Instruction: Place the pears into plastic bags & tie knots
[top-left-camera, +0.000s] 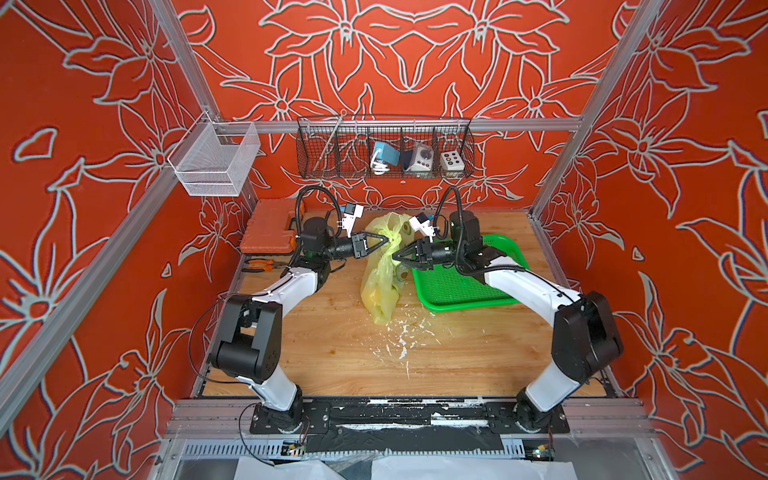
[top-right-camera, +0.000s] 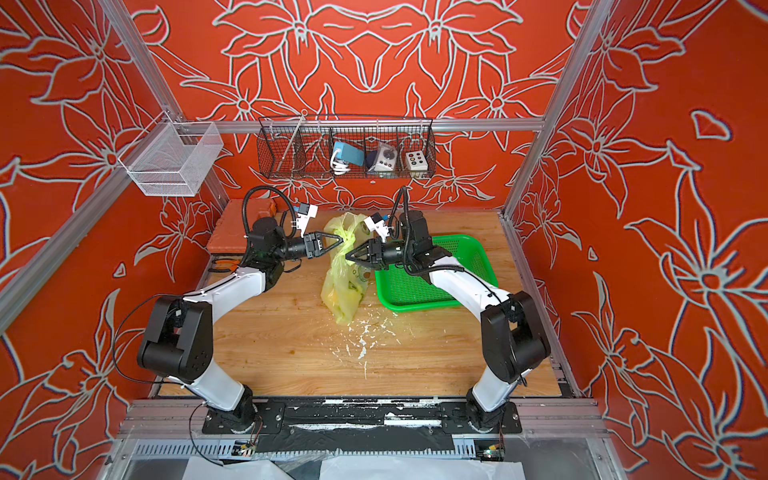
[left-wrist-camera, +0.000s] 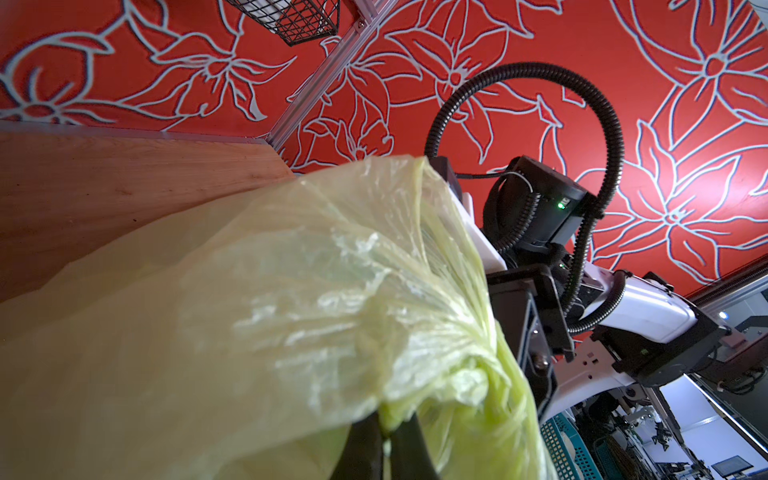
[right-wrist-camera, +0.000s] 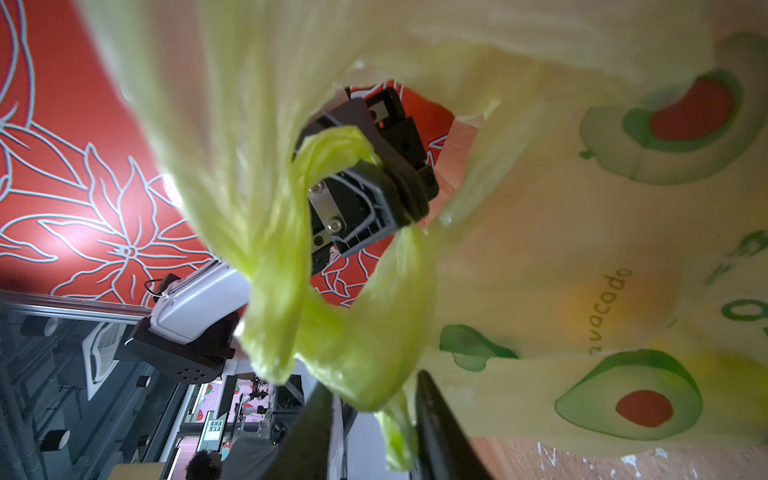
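A yellow-green plastic bag (top-left-camera: 379, 296) with printed avocados stands mid-table. A rounded yellow-orange shape shows faintly through its lower part; I cannot make out the pears clearly. At the bag's neck my left gripper (top-left-camera: 385, 239) is shut on the gathered plastic, and its fingertips (left-wrist-camera: 364, 449) press against it in the left wrist view. A twisted strand of the bag (right-wrist-camera: 372, 352) loops round the left gripper's finger in the right wrist view. My right gripper is part open close by, the strand's loose end hanging between its fingers.
A green tray (top-left-camera: 436, 307) lies right of the bag, under the right arm. An orange case (top-left-camera: 268, 228) and pliers (top-left-camera: 260, 264) are at the back left. White scraps (top-left-camera: 400, 340) litter the otherwise clear front of the table.
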